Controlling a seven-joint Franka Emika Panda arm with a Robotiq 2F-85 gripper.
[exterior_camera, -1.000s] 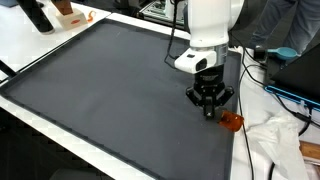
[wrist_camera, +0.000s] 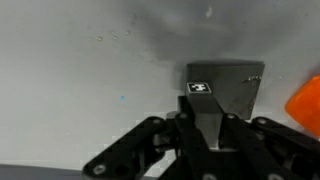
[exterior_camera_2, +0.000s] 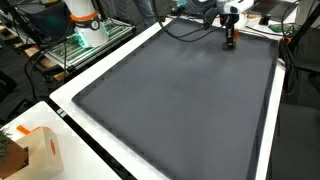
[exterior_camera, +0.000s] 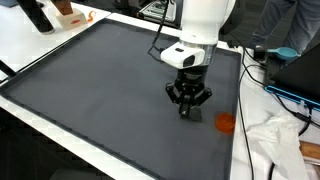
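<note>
My gripper (exterior_camera: 186, 107) points down at the right part of the dark work surface, low over a dark square block (exterior_camera: 194, 115). In the wrist view, a small black piece with a white mark (wrist_camera: 199, 88) sits at the fingertips, and the gripper is shut on it. The square block (wrist_camera: 243, 88) shows beneath and to the right of that piece. Whether the piece touches the block I cannot tell. An orange thing (wrist_camera: 305, 105) lies beside the block at the right edge of the wrist view, apart from the fingers.
The grey board (exterior_camera: 90, 100) is broad and bare to the left of the gripper. Crumpled white plastic (exterior_camera: 275, 140) and cables lie off its right edge. An orange-and-white item (exterior_camera_2: 45, 155) stands at the near left corner in the second exterior view.
The gripper has shifted a little left in exterior view 1, uncovering more of the dark block. The orange thing appears slightly farther left and rounder than before.
</note>
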